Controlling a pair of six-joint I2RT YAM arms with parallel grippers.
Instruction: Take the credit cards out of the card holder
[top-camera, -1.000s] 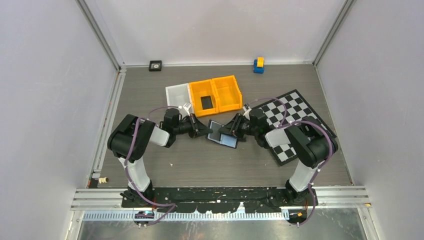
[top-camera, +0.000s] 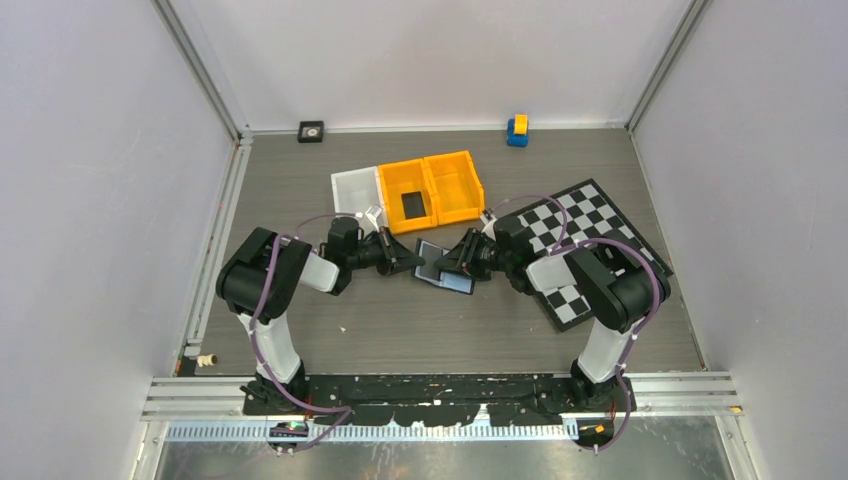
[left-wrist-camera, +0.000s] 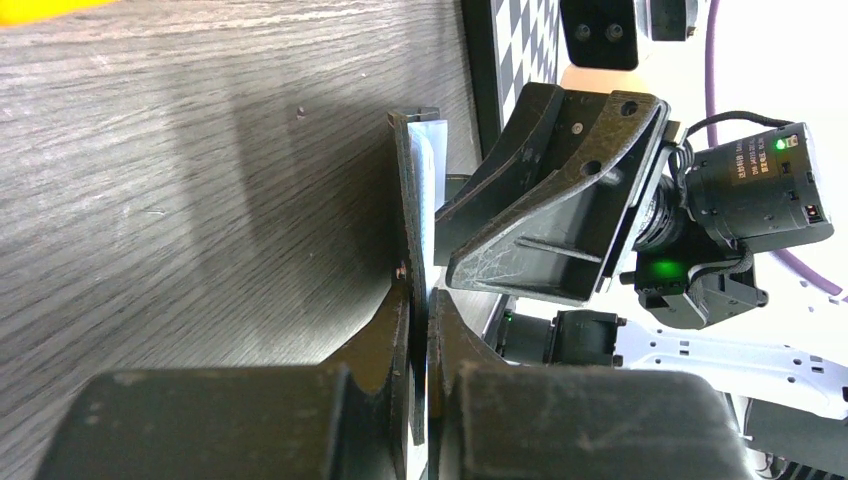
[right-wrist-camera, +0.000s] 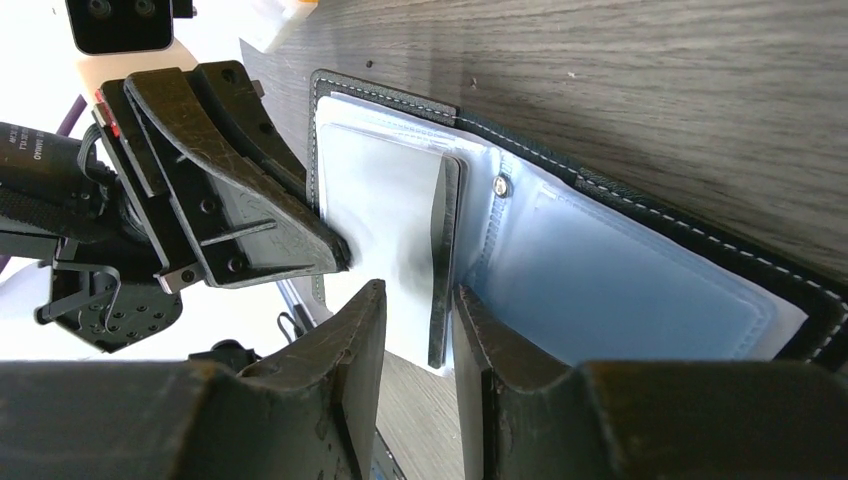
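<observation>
The open card holder (top-camera: 453, 281) is a dark stitched wallet with clear blue-white sleeves, lying between my two grippers in the top view. My left gripper is shut on the card holder, seen edge-on in the left wrist view. My right gripper stands part open over a white card sleeve (right-wrist-camera: 375, 220), its fingertips at the dark strip along that sleeve's edge, near the metal snap (right-wrist-camera: 501, 187). Whether anything lies between those fingertips is unclear.
Orange bins (top-camera: 453, 158) and a white bin (top-camera: 352, 184) stand behind the holder. A checkered board (top-camera: 590, 210) lies at the right, under the right arm. A black object (top-camera: 311, 126) and a blue-yellow object (top-camera: 517, 137) sit at the back. The front-middle table is clear.
My right gripper has shifted very slightly left over the card holder. The left gripper has not visibly moved.
</observation>
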